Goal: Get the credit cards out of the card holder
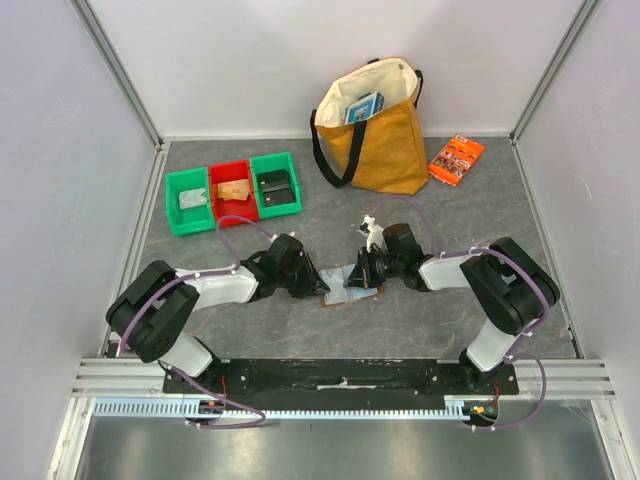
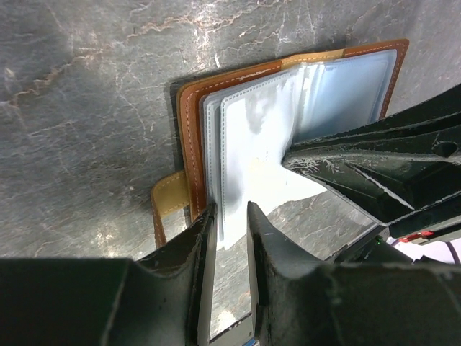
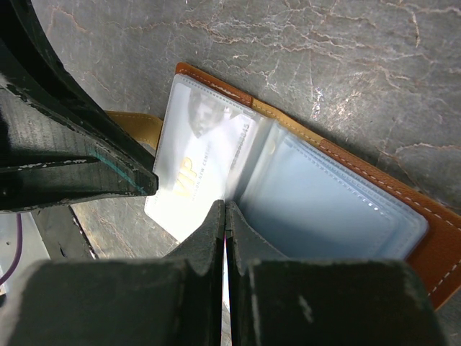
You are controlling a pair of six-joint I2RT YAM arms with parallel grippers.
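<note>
The card holder [image 1: 340, 300] lies open on the table between both grippers, brown leather with clear plastic sleeves. In its left sleeve sits a white card [image 3: 189, 155] with gold VIP lettering; a pale blue sleeve [image 3: 331, 198] covers the right side. My left gripper is slightly open over the outer edge of the left sleeves [image 2: 223, 133], nothing clearly gripped. Near the fold, my right gripper is shut on the clear sleeve's edge, its fingers also showing at right in the left wrist view. Exactly what lies between its tips is partly hidden.
A green and red tray [image 1: 185, 221] with compartments holding a few items stands at back left. A yellow tote bag [image 1: 395, 160] and an orange packet [image 1: 456, 159] are at the back. Bare grey table [image 1: 400, 335] surrounds the card holder.
</note>
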